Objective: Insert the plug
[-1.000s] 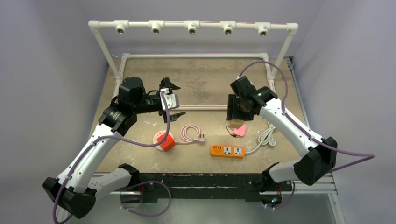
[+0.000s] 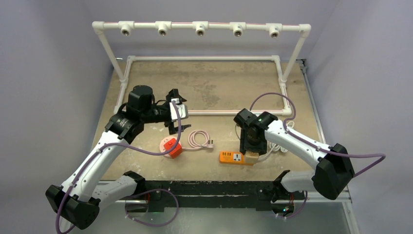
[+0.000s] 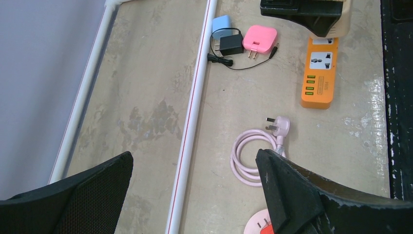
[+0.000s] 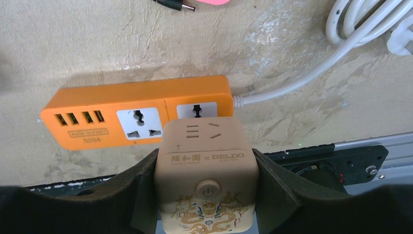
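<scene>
My right gripper is shut on a beige cube plug with a printed dragon pattern and a round button. The cube overlaps the right-hand outlet of the orange power strip; its prongs are hidden, and whether it touches the strip I cannot tell. In the right wrist view the strip's left outlet is uncovered. Far to the left, my left gripper stands open above the table, nothing between its fingers.
A coiled pink cable with its plug lies between the arms, near a red cube on a round base. Pink, black and blue adapters sit together. The strip's white cord runs right.
My right gripper has carried the beige plug from above the pink adapter toward the front and slightly right, over the strip's right outlet. The left arm has barely shifted.
</scene>
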